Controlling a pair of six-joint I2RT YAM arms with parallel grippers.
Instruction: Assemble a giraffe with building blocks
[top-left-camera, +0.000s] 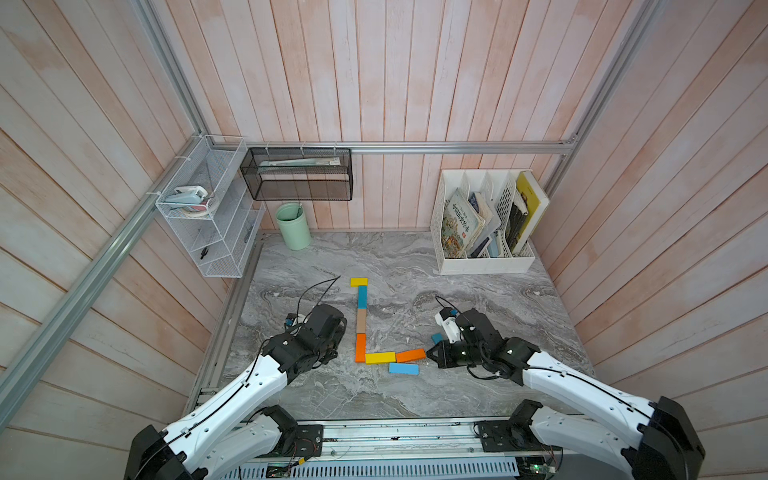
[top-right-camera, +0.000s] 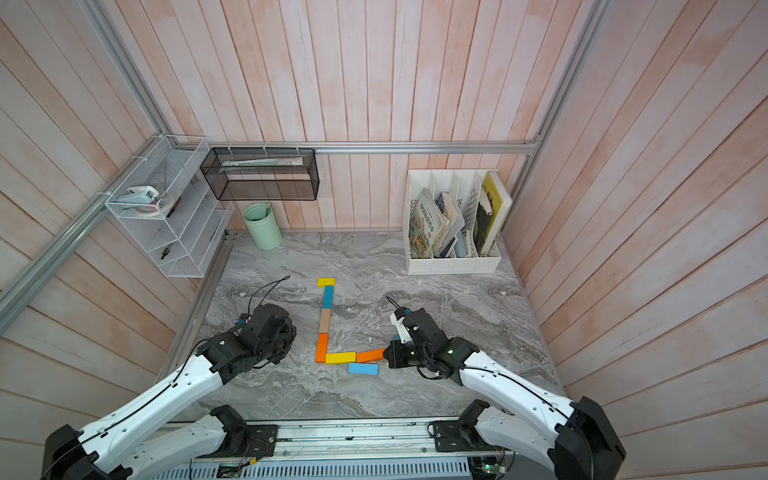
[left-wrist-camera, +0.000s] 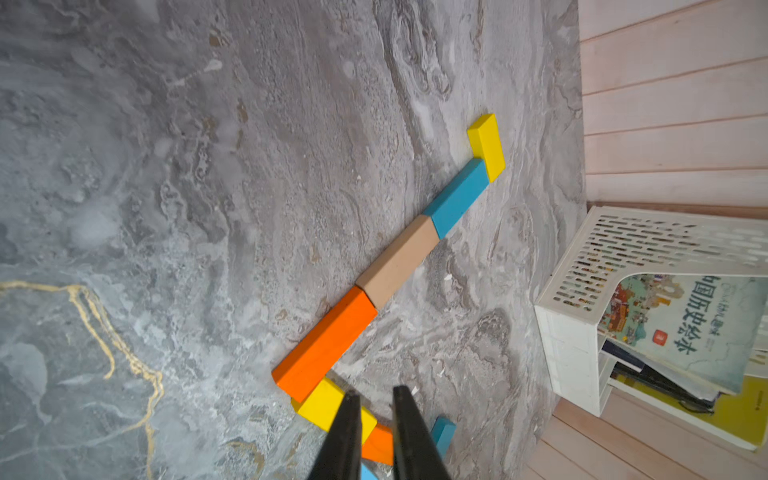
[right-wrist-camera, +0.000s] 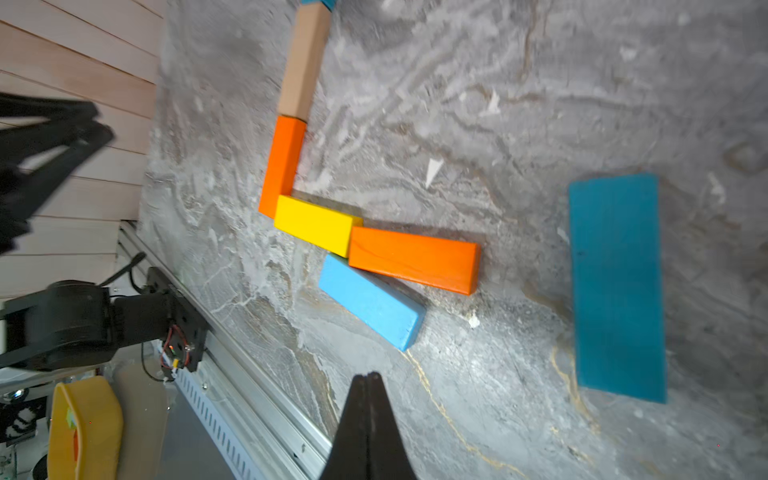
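On the table lies a flat column of blocks: a small yellow block (top-left-camera: 359, 281) on top, then a teal block (top-left-camera: 362, 297), a tan block (left-wrist-camera: 398, 261) and an orange block (left-wrist-camera: 325, 342). From its foot a yellow block (right-wrist-camera: 317, 225) and a second orange block (right-wrist-camera: 414, 259) run to the right. A light blue block (right-wrist-camera: 373, 301) lies slantwise just below these two. Apart to the right is a loose teal block (right-wrist-camera: 617, 286). My right gripper is shut near the row's right end, nothing visible between its fingers. My left gripper, part open and empty, is left of the column.
A white file rack (top-left-camera: 488, 268) with books stands at the back right. A green cup (top-left-camera: 294, 227) is at the back left, below a black wire basket (top-left-camera: 297, 189). The table's back middle is clear.
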